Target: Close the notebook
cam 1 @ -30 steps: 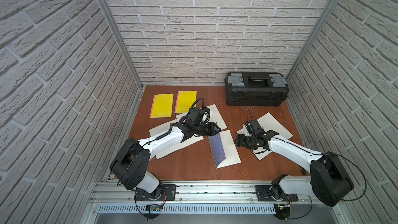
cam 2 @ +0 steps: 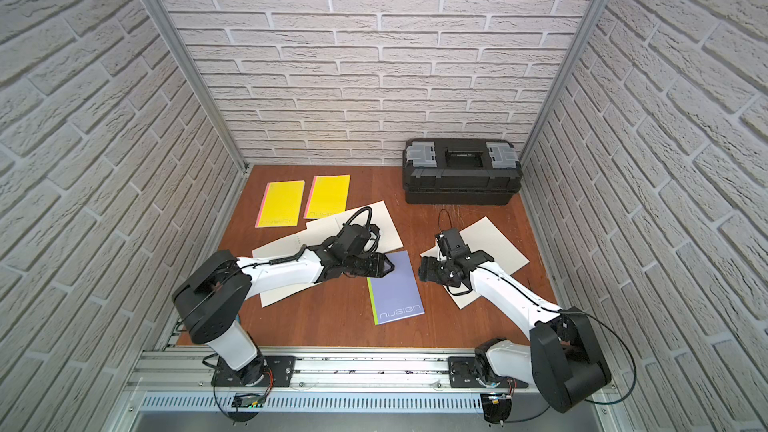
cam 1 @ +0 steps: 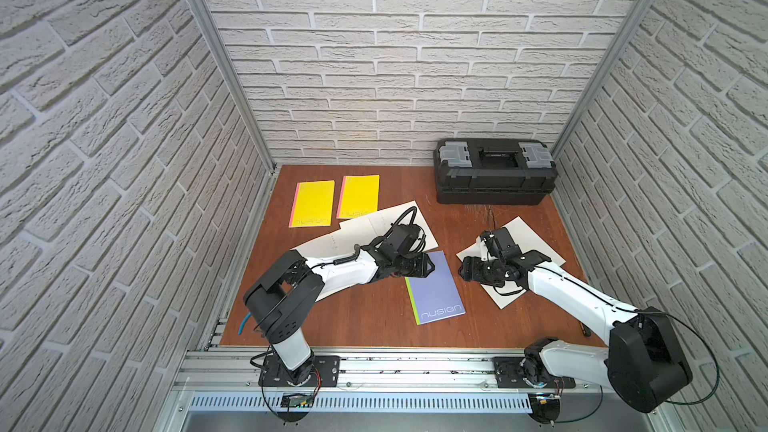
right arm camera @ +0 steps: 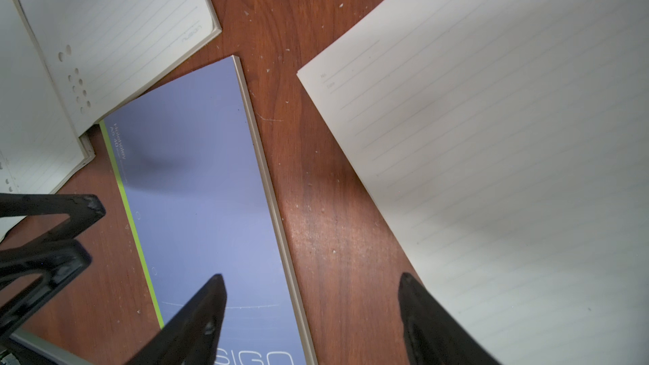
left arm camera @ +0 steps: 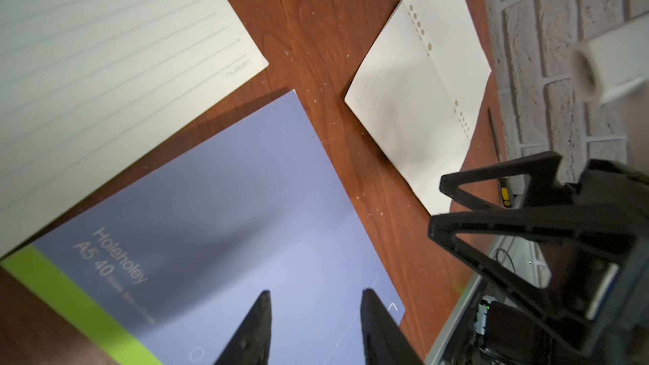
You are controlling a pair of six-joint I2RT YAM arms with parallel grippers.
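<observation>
A purple notebook (cam 1: pixel 436 294) with a green spine lies at the middle front, its cover down over the pages. In the right wrist view the edge of the page block shows along the right side of the notebook (right arm camera: pixel 223 202). My left gripper is over the top part of the cover, fingers apart, nothing between them; whether they touch the cover I cannot tell. Just right of the notebook, above the bare table and a white open notebook, my right gripper stands open and empty.
White open notebooks lie at the left (left arm camera: pixel 101 67) and right (cam 1: pixel 525 240). Two yellow notebooks (cam 1: pixel 313 204) are at the back left. A black toolbox (cam 1: pixel 496 180) stands at the back right. The table front left of the purple notebook is bare.
The purple cover has swung from half raised to lying down over the white pages. My left gripper has moved right and toward the front. The right gripper shifted slightly right.
</observation>
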